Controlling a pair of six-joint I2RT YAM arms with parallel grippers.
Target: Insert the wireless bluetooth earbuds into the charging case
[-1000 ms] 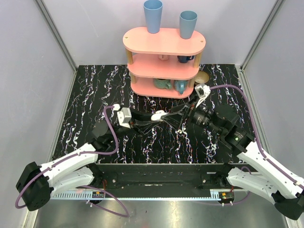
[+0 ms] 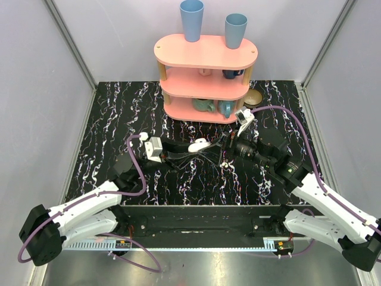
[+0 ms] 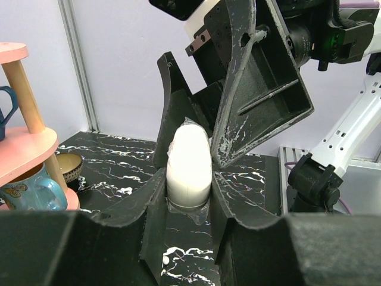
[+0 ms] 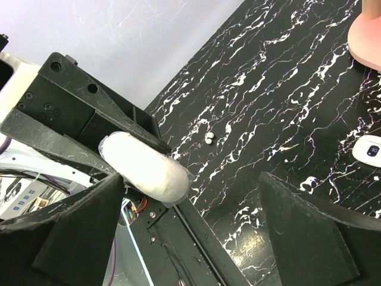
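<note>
The white charging case (image 3: 189, 164), in clear wrap, is held up mid-air in my left gripper (image 2: 190, 154), which is shut on it. My right gripper (image 2: 217, 145) is open at the case, its fingers beside and behind the case in the left wrist view. Small white earbuds (image 4: 209, 138) lie on the black marble table below, near the middle. A white rounded object with a small display (image 4: 369, 151) lies on the table at the right of the right wrist view.
The pink shelf (image 2: 205, 50) with mugs and cups stands at the back. A bowl (image 2: 253, 97) sits right of it. The marble table is clear on both sides.
Since a second ago my right gripper has shifted slightly at the case and the arms have moved a little.
</note>
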